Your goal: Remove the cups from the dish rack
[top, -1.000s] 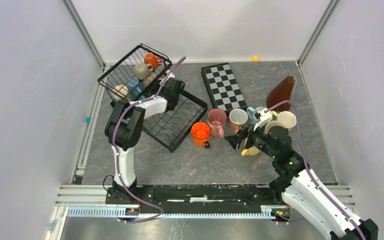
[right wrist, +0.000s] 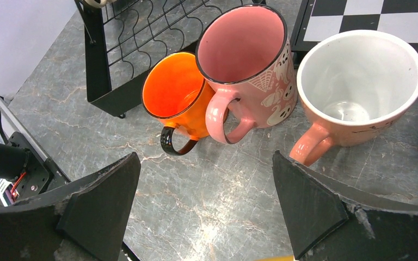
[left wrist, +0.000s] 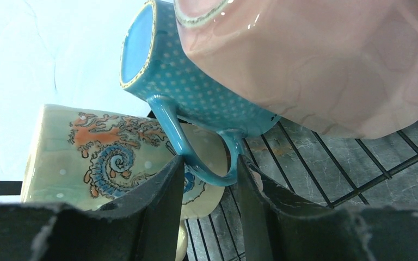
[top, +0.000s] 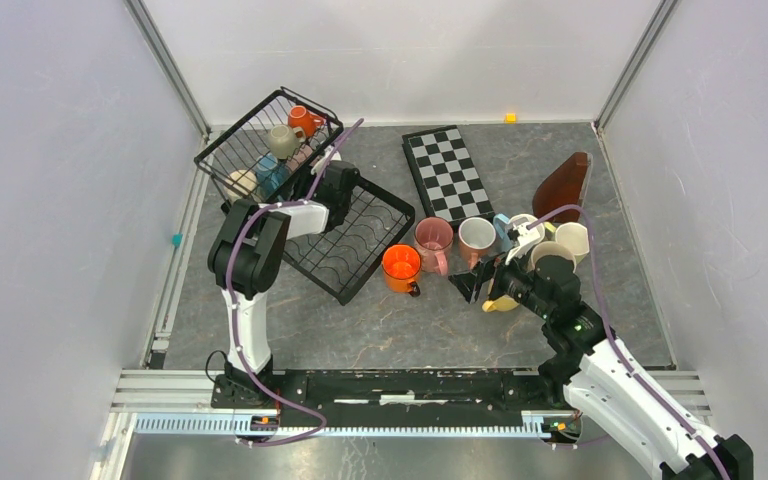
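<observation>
On the upper tier of the dish rack (top: 218,158) lie several cups, among them a red-orange one, a grey-beige one and a blue one (top: 271,173). In the left wrist view the blue dotted cup (left wrist: 196,81) has its handle (left wrist: 188,152) at the fingertips of my left gripper, which is open, with the lower curve of the handle between the tips. A pink cup (left wrist: 315,65) and a cream patterned cup (left wrist: 125,157) flank it. My right gripper stands open and empty over the counter, in front of an orange cup (right wrist: 174,87).
Upright on the counter stand a pink mug (right wrist: 245,49), a white-and-peach cup (right wrist: 359,81) and several others near the right arm. A checkered board (top: 450,172) and a brown object (top: 563,187) lie behind. The front counter is clear.
My left gripper has shifted slightly left, towards the cups on the upper tier. The right arm and the cups on the counter look unmoved.
</observation>
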